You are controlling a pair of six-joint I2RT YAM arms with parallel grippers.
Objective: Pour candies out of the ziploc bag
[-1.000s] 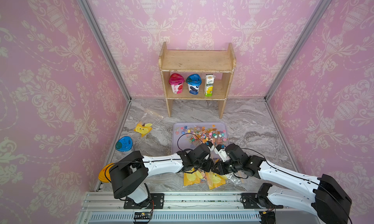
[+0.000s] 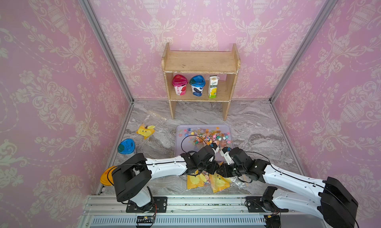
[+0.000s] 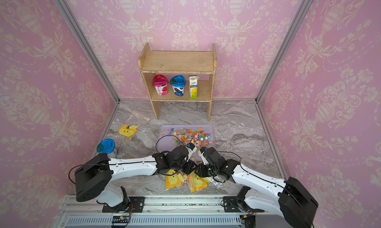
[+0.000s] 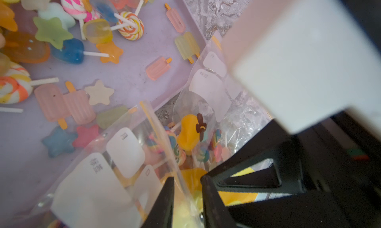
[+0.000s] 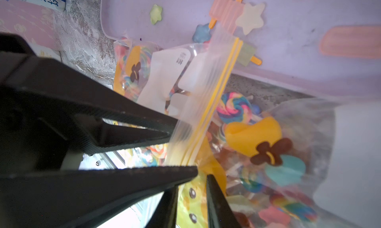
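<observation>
Ziploc bags of candies with yellow cartoon prints [image 3: 196, 183] lie in front of the lilac tray [image 2: 182, 130], which holds loose candies [image 3: 190, 136]. In the left wrist view, my left gripper is over a bag's zip edge [image 4: 158, 128], its fingers apart. In the right wrist view, my right gripper is at the zipper strip [image 5: 210, 101] of the bag, close beside the left gripper. Whether either has plastic between its fingertips is unclear.
A wooden shelf [image 2: 200, 61] with two tubs and a carton stands at the back. A blue-lidded tub [image 2: 126, 145] and another bag [image 2: 146, 130] lie at the left. Table space is free at the back right.
Both grippers have shifted very slightly around the front bags; otherwise the scene looks the same.
</observation>
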